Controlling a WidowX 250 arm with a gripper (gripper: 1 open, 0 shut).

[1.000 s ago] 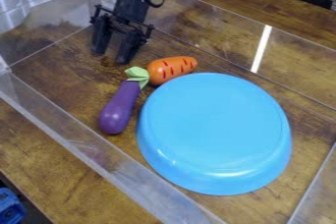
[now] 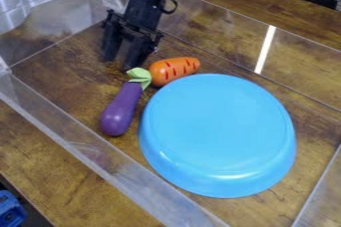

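My gripper (image 2: 131, 34) is at the upper middle of the camera view, low over the wooden surface and above the vegetables; whether it is open or shut is unclear. A toy eggplant (image 2: 122, 110) with a green top lies below it. An orange toy carrot (image 2: 174, 70) lies right of the eggplant's top. A large blue disc (image 2: 216, 136), perhaps an upturned bowl or lid, fills the lower right.
Clear plastic walls run along the left and right sides. Bare wooden surface (image 2: 67, 72) lies left of the eggplant and at the upper right. A small blue object (image 2: 8, 209) is at the lower left, outside the wall.
The arm and gripper have shifted slightly to the right. The vegetables and the blue disc look unmoved.
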